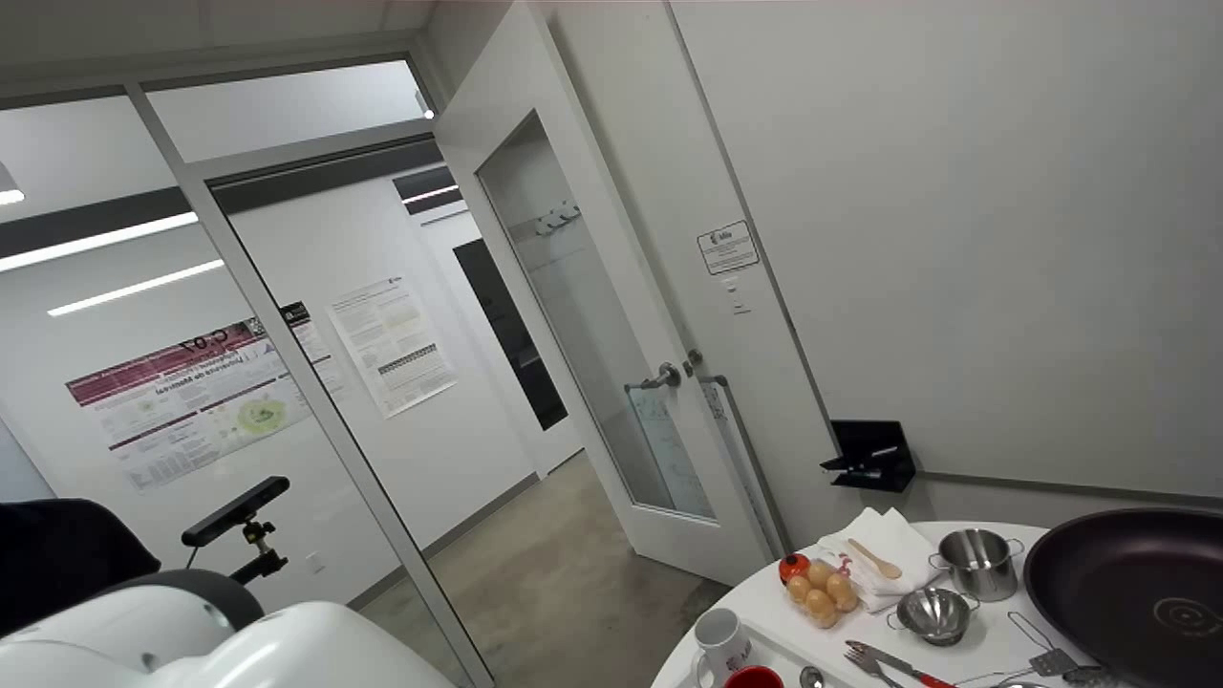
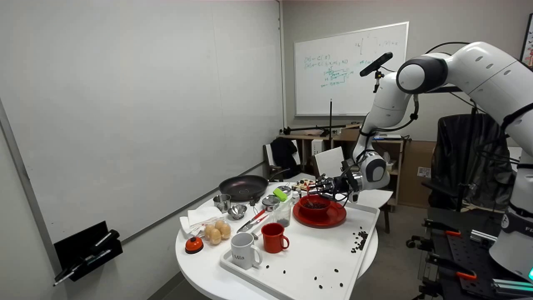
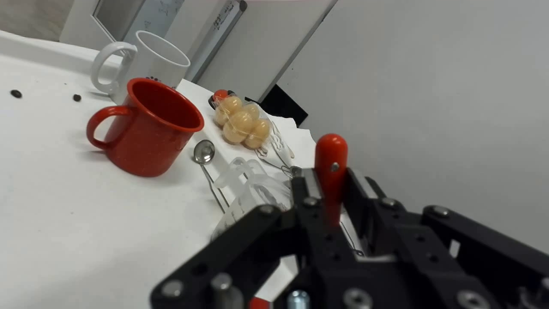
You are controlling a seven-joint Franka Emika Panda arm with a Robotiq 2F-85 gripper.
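In the wrist view, a red rounded handle point(image 3: 332, 159) stands between the fingers of my gripper, which is shut on it. The handle's lower end is hidden by the gripper. In exterior view 2, my gripper point(image 2: 320, 186) is low over a red bowl point(image 2: 313, 204) on a red plate point(image 2: 325, 220), with a bit of the red handle above the bowl. Dark beans show inside the bowl. A red mug point(image 2: 273, 238) and a white mug point(image 2: 243, 251) stand upright at the near left of the white tray point(image 2: 300, 272).
Loose dark beans point(image 2: 358, 241) lie on the tray's right and front. A clear container point(image 2: 282, 215) stands left of the plate. Wrapped eggs point(image 2: 217, 231), metal pots point(image 2: 237, 211) and a large dark pan point(image 2: 243, 187) crowd the table's left and back. The tray's middle is mostly bare.
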